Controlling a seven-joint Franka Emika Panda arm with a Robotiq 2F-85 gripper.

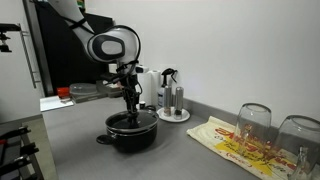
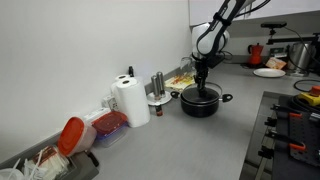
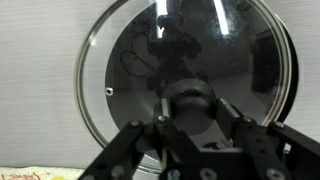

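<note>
A black two-handled pot (image 1: 128, 139) stands on the grey table, with a clear glass lid (image 1: 146, 121) at its top. My gripper (image 1: 131, 106) reaches down from above and is shut on the lid's round black knob (image 3: 190, 103). In the wrist view the lid's metal rim (image 3: 82, 75) surrounds the dark pot interior, and a dark strip of pot shows past the rim on the right. Pot and lid also appear below the arm in exterior view 2. Whether the lid is fully seated all round I cannot tell.
Behind the pot stand a paper towel roll (image 2: 132, 101) and bottles on a white plate (image 1: 177, 116). Upturned glasses (image 1: 253, 128) and a patterned cloth (image 1: 222, 139) lie to the right in exterior view 1. Table in front of the pot is clear.
</note>
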